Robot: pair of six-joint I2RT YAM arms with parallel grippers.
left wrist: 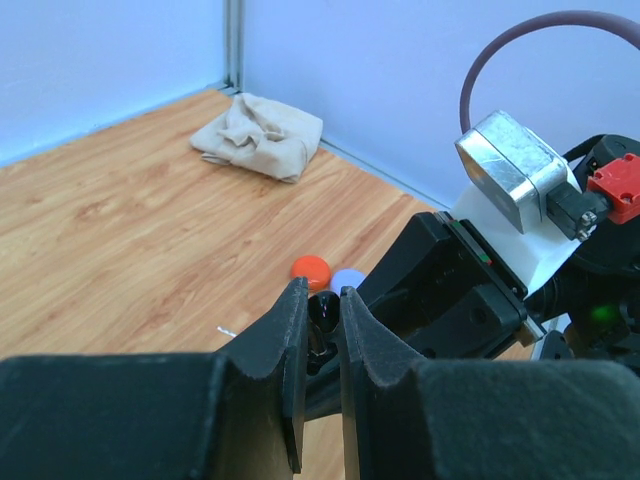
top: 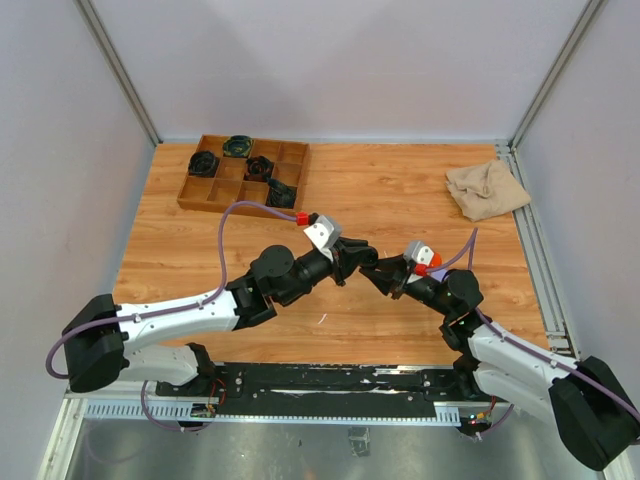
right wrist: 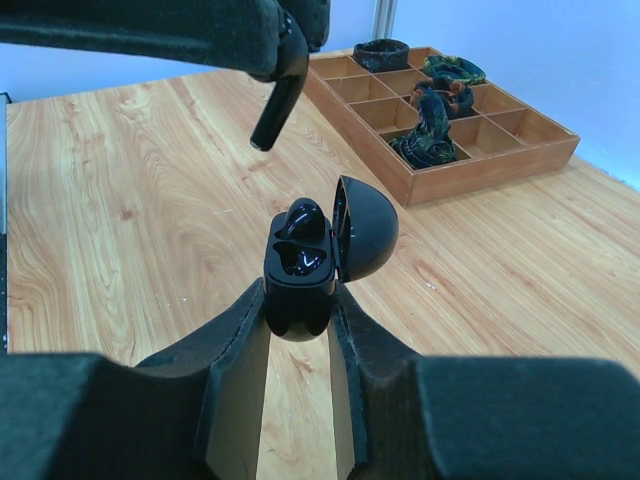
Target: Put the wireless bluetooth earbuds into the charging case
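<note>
The glossy black charging case [right wrist: 298,285] stands with its lid open, held in my right gripper, which is shut on it. In the right wrist view, part of the left gripper hangs above and left of the case. My left gripper is shut, with a small glossy black earbud [left wrist: 322,312] between its fingertips, close to the right gripper. The top view shows both grippers meeting at the centre of the table.
A wooden compartment tray [top: 224,198] with dark cloth items stands at the back left. A beige cloth [top: 485,190] lies at the back right. A red disc [left wrist: 311,268] and a purple one [left wrist: 347,282] lie beyond the right gripper. The front middle is clear.
</note>
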